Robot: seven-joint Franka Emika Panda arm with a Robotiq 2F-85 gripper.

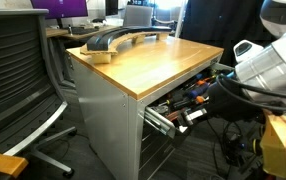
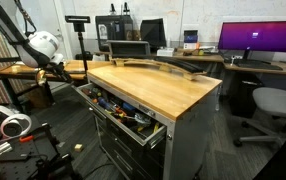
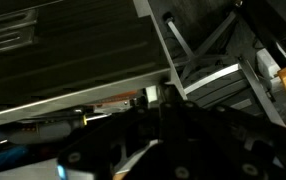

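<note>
The drawer [image 2: 133, 122] of the wood-topped cabinet [image 2: 161, 85] stands pulled out, with tools and loose items inside. In the wrist view, my gripper is shut beside the end of a pale metal edge [image 3: 78, 100]; no object shows between its fingers. Whether the fingertips touch that edge, I cannot tell. From the side, in exterior view 1, the white arm [image 1: 273, 70] reaches in from the right, and its dark wrist partly covers the drawer's contents. The near corner of the drawer front [image 1: 159, 122] remains visible.
Curved dark pieces and a small wooden block [image 1: 102, 57] lie on the cabinet top. A black office chair [image 1: 18, 85] stands left of the cabinet in exterior view 1. Cables hang beside the arm. Much of the wooden top is bare.
</note>
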